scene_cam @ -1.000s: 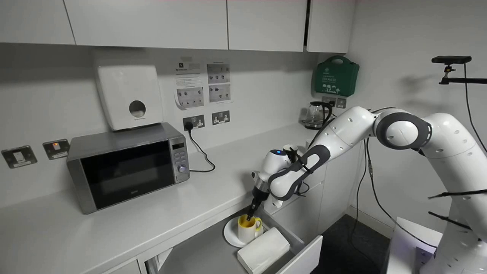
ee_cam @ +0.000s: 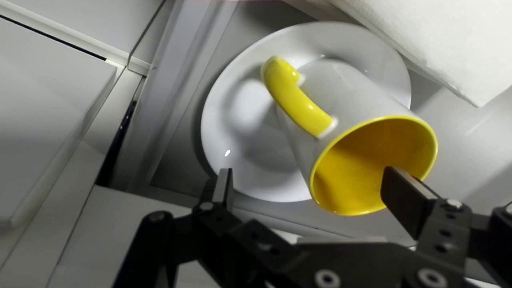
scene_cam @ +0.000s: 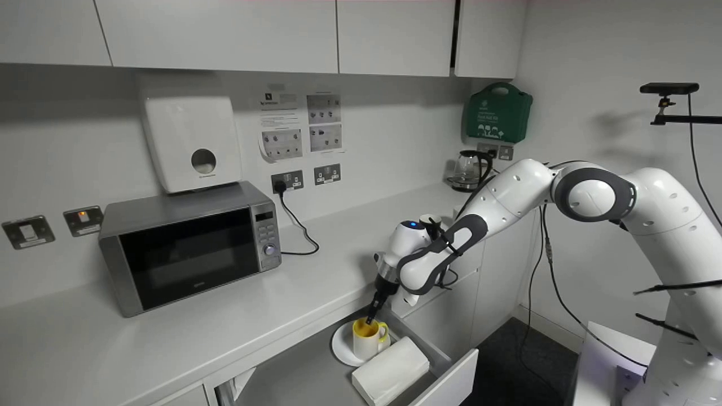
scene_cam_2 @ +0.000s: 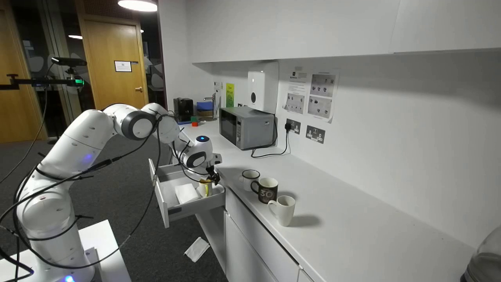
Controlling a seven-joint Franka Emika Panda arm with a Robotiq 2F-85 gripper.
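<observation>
A white mug (ee_cam: 348, 96) with a yellow inside and yellow handle stands upright on a white plate (ee_cam: 240, 158) in the drawer. In the wrist view my gripper is open, its fingers far apart. The right finger (ee_cam: 408, 197) overlaps the mug's mouth, while the left finger (ee_cam: 223, 187) appears outside it, over the plate's edge. Nothing is clamped between them. From the first exterior view, the gripper (scene_cam: 369, 321) points down at the rim of the mug (scene_cam: 366, 343). How deep the finger reaches inside cannot be told.
Beside the plate in the open drawer (scene_cam: 291, 379) lies a white block-like bundle (scene_cam: 390, 371). A white mug (scene_cam_2: 283, 210), a dark mug (scene_cam_2: 266, 190) and a black-rimmed mug (scene_cam_2: 250, 179) stand on the counter. The microwave (scene_cam: 193, 243) sits further along, with clear countertop around it.
Hardly anything differs. The gripper's tip at the mug's rim has shifted very slightly upward; the mug, plate and bundle are where they were.
</observation>
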